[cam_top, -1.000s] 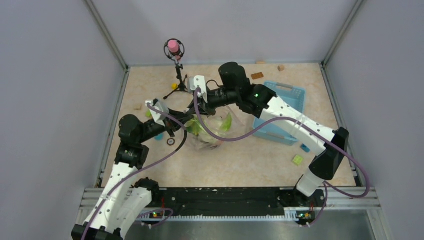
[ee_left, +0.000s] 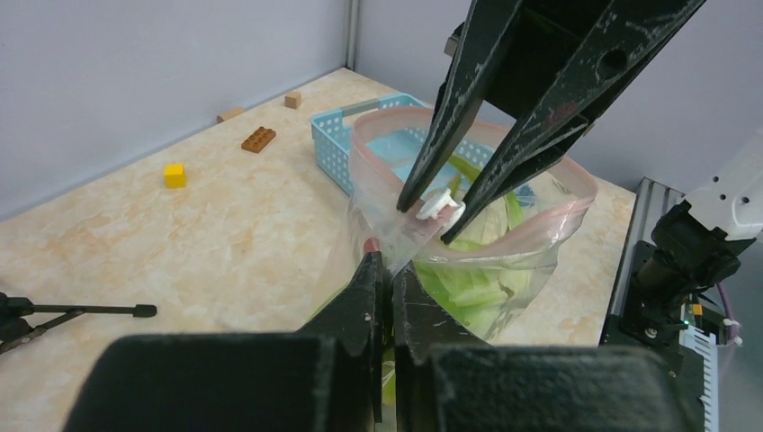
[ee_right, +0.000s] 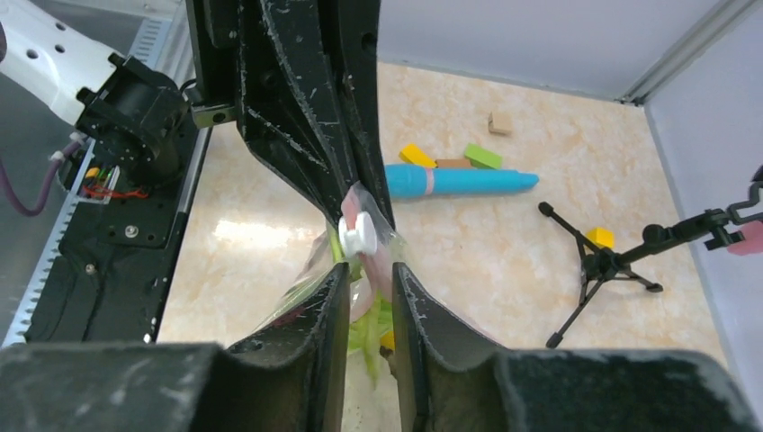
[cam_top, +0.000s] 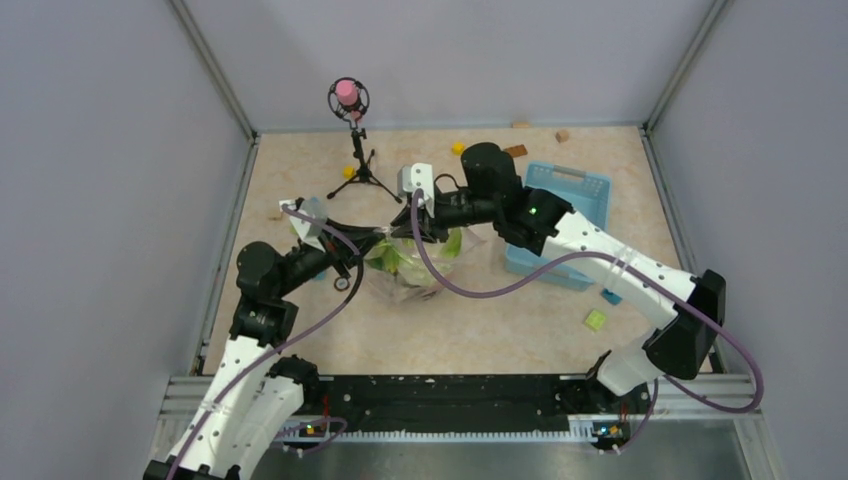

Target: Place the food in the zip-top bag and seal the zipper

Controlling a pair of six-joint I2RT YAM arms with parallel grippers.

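Note:
A clear zip bag with leafy green food point(cam_top: 415, 265) stands at table centre, below both grippers. Its pink-edged rim point(ee_left: 567, 171) gapes in the left wrist view. My left gripper is shut on the bag's edge, just beside the white slider point(ee_left: 441, 207). My right gripper is part open around the slider end of the bag, its fingertips close to the slider point(ee_right: 358, 234); whether they touch it I cannot tell.
A blue basket point(cam_top: 560, 280) sits right of the bag. A black tripod point(cam_top: 362, 175) stands behind it. Small blocks point(ee_left: 175, 175) lie toward the back. The front table is mostly clear.
The right arm has shifted right and toward the front, and its gripper with it. The left arm has moved slightly.

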